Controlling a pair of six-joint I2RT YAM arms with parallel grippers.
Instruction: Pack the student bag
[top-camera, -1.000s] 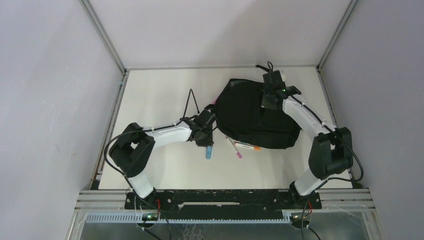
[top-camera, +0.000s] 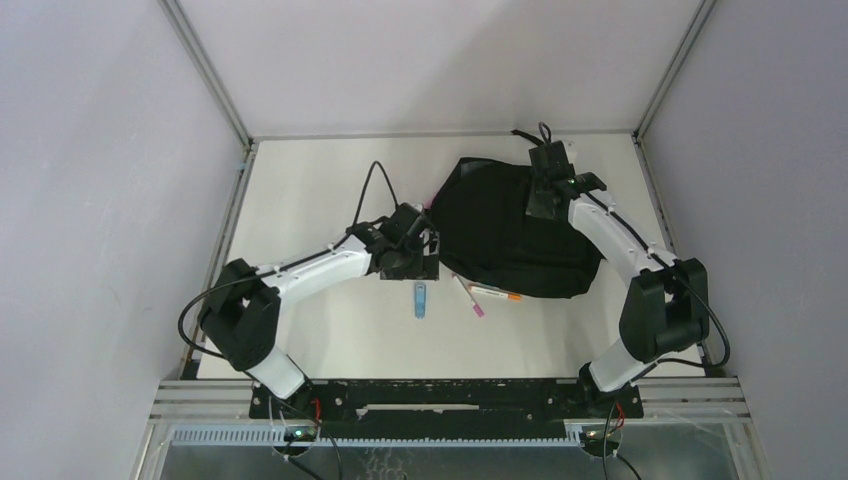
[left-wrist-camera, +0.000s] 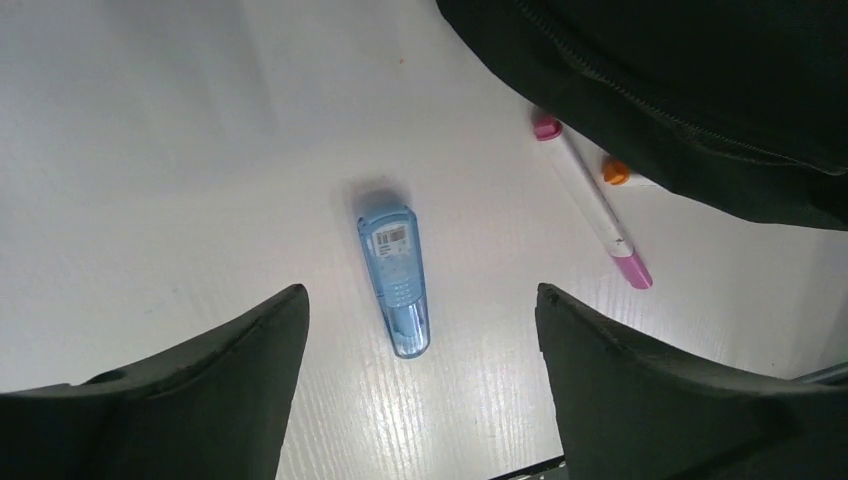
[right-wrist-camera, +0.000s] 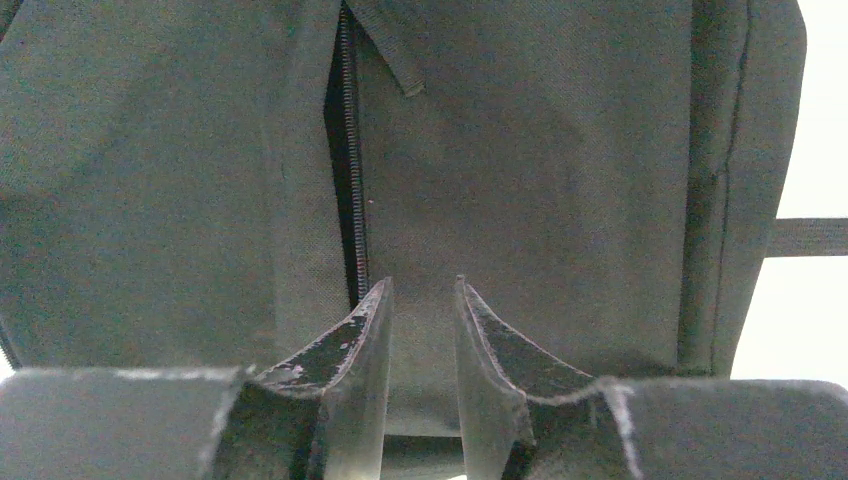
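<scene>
A black bag lies flat on the right half of the table; the right wrist view shows its zipper slightly parted. Over the bag's upper right part, my right gripper is part open, with nothing visible between its fingers. On the bare table left of the bag lies a blue, clear-ended stick with a barcode label. My left gripper stands wide open above the table, the stick lying below, between its fingers in the wrist view and not held.
A pink-capped white marker and an orange-capped marker lie at the bag's lower edge, partly tucked beside it. A black strap reaches to the back edge. The table's left and front areas are clear.
The fingers of my left gripper closed at the blue stick but didn't get hold of it. My left gripper has opened and drawn slightly up and left, uncovering more of the blue stick, which stays on the table. The right arm has shifted only slightly.
</scene>
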